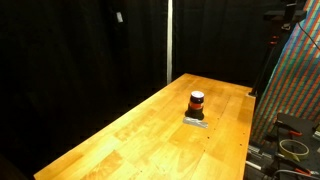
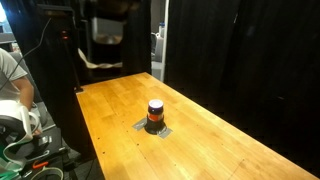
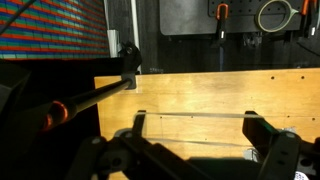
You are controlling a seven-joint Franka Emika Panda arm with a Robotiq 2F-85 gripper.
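Observation:
A small dark jar-like object with a white top and an orange-red band [image 1: 196,104] stands upright on the wooden table [image 1: 130,142]. The second exterior view shows the same jar [image 2: 155,117] near the middle of the tabletop. A flat silvery piece [image 1: 195,122] lies at its foot; how the two join is unclear. In the wrist view my gripper is open over the table, its black fingers wide apart. Two thin pale lines run across the gap, and bare wood shows beyond them. Near the right finger, a pale item [image 3: 250,154] is partly hidden.
A dark blurred shape [image 2: 107,40] fills the upper left of the second exterior view. Tools and an orange-handled item [image 3: 221,18] lie on a dark surface beyond the table's edge. Black curtains [image 1: 75,75] line one side. Much of the tabletop is bare.

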